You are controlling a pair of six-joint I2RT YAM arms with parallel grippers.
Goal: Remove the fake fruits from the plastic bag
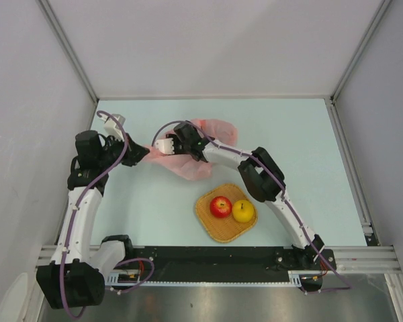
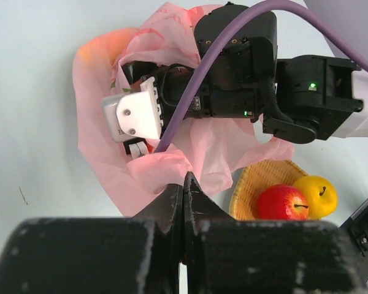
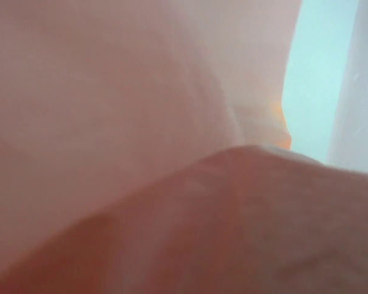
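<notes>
The pink plastic bag (image 1: pixel 218 129) lies open across the middle of the table. My left gripper is shut on the bag's rim, and the film stretches towards it in the top view. From the right, my right gripper (image 1: pixel 180 142) reaches into the bag's mouth; its fingertips are hidden, so its grip does not show. An orange tint (image 2: pixel 110 46) shows through the film at the bag's far end. Pink film (image 3: pixel 110 92) fills most of the right wrist view, above a blurred reddish surface (image 3: pixel 202 233). A red apple (image 1: pixel 220 206) and a yellow fruit (image 1: pixel 243 210) sit in the basket.
The shallow woven basket (image 1: pixel 225 233) stands in front of the bag, close to the right forearm. Purple cables (image 2: pixel 233 30) loop over both arms. Bare table (image 1: pixel 309 147) lies to the right and along the back.
</notes>
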